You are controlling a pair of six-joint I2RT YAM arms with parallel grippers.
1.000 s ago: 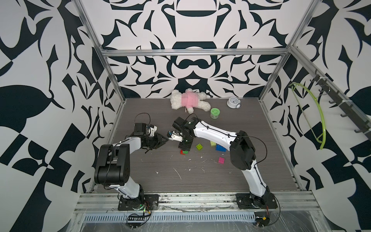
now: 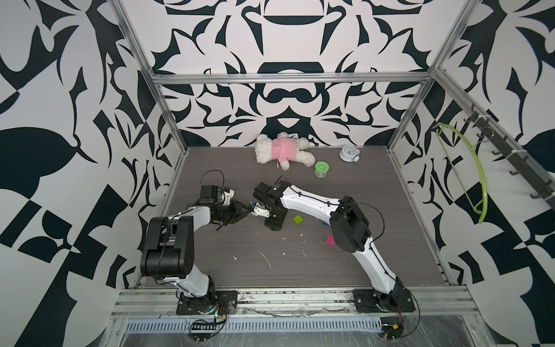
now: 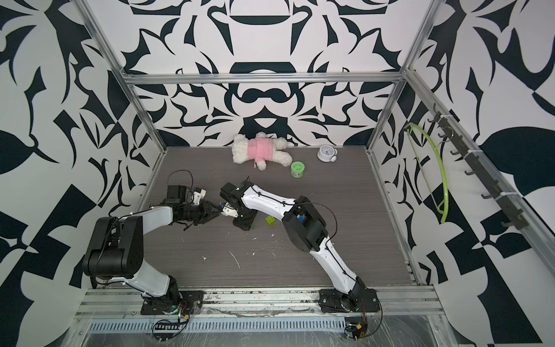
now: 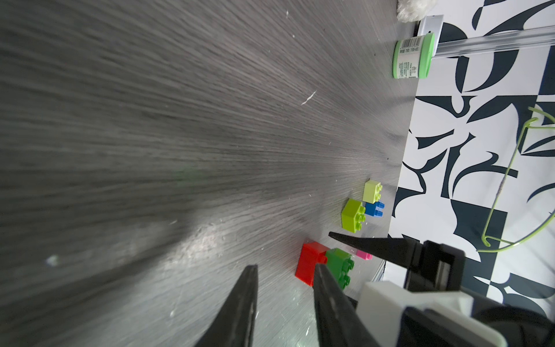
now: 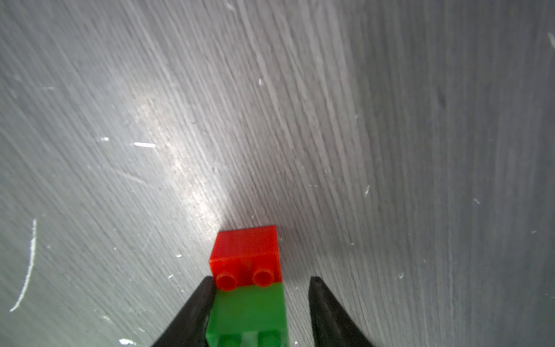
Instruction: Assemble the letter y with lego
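A red brick (image 5: 245,251) and a green brick (image 5: 248,312) are joined end to end on the table. My right gripper is part open over them; the green brick lies between its fingers, close to the left finger (image 5: 193,309) and with a gap to the right one. In the left wrist view the red brick (image 4: 311,263) and green brick (image 4: 340,267) show below a right finger. My left gripper stands part open to their left, nothing between its fingers. A lime brick (image 2: 298,219) and a pink brick (image 2: 330,239) lie further right.
A blue brick (image 4: 373,208) and a pale yellow brick (image 4: 371,191) sit beyond the lime one, partly behind the right arm from above. Plush toy (image 2: 284,149), green-lidded jar (image 2: 321,169) and white clock (image 2: 349,153) stand at the back. The front table is clear apart from scraps.
My right arm has shifted left and toward the front, so its gripper now covers the red and green bricks from above. The left arm has barely moved.
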